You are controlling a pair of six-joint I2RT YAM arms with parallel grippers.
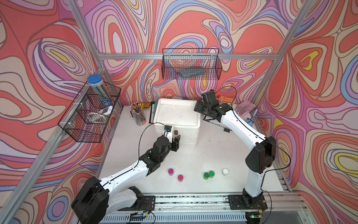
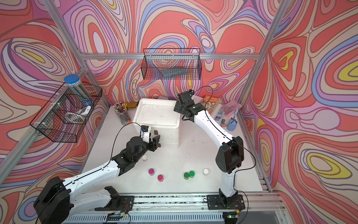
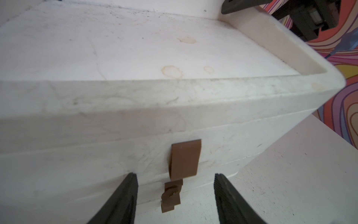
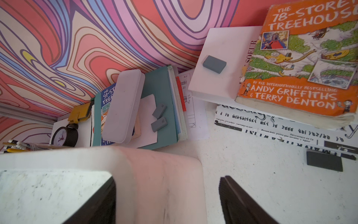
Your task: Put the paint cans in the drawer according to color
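Note:
The white drawer unit [image 1: 182, 136] stands at mid-table, a shallow tray on top and brown pull tabs on its front. My left gripper is open before the front, the upper brown tab [image 3: 185, 159] between its fingers in view; contact cannot be told. My right gripper is open at the unit's right side, its fingers either side of the wall. Toward the front edge stand a purple can [image 1: 170, 171], a pink can [image 1: 180, 178], two green cans [image 1: 206, 175] and a white can [image 1: 225, 171]. Another white can [image 2: 144, 157] is partly behind the left arm.
Books [image 4: 298, 63] and papers lie along the back right. A brush cup [image 1: 139, 118] stands at the back left. Wire baskets [image 1: 192, 64] hang on the frame. Table between the unit and the cans is mostly clear.

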